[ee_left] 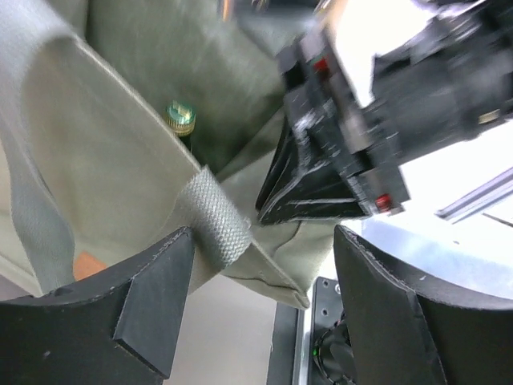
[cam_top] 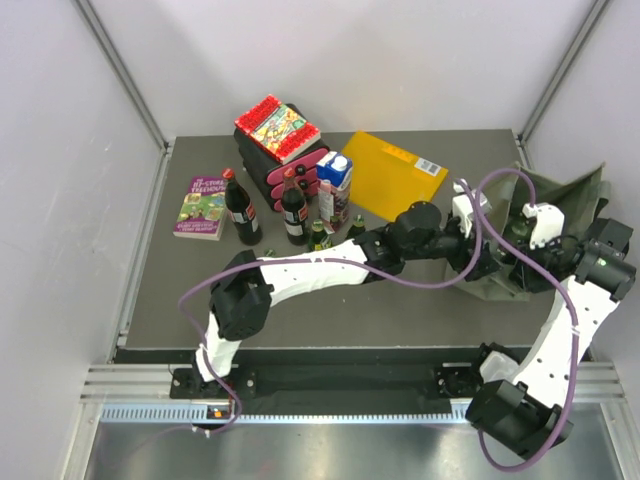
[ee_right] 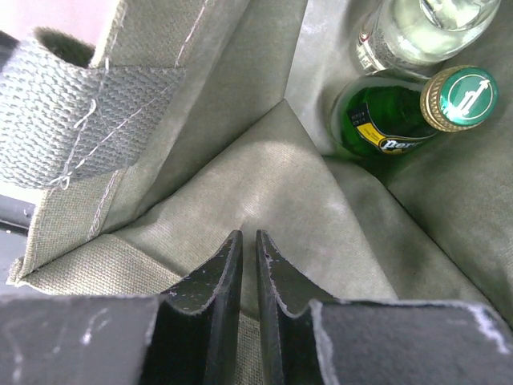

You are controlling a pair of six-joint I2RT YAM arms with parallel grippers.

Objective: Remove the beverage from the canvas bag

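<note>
The grey-green canvas bag stands at the table's right end. Inside it, in the right wrist view, lie a green-capped bottle and a clear bottle; a green cap also shows in the left wrist view. My left gripper is open at the bag's edge, canvas in front of its fingers. My right gripper is inside the bag's opening, below the bottles in its view, its fingertips together; whether canvas is pinched between them is unclear.
Cola bottles, a milk carton, books, a black case and a yellow envelope occupy the back and middle. The table's front left is clear. Walls bound both sides.
</note>
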